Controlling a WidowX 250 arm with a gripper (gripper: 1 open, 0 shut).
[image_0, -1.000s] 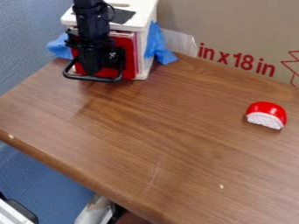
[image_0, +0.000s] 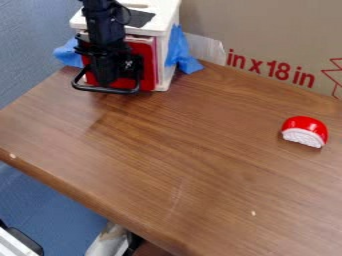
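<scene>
My black arm hangs down from the top left, with the gripper (image_0: 107, 66) low in front of a red panel (image_0: 143, 52) on a white box-shaped base (image_0: 166, 18). Whether the fingers are open or shut is hard to tell, as they are dark and overlap. A red and white object (image_0: 305, 131) lies by itself at the right of the wooden table (image_0: 160, 170).
Blue plastic (image_0: 183, 58) and a translucent sheet sit behind the base. A cardboard panel (image_0: 271, 40) with red lettering stands along the back. The middle and front of the table are clear. Blue floor shows at the left.
</scene>
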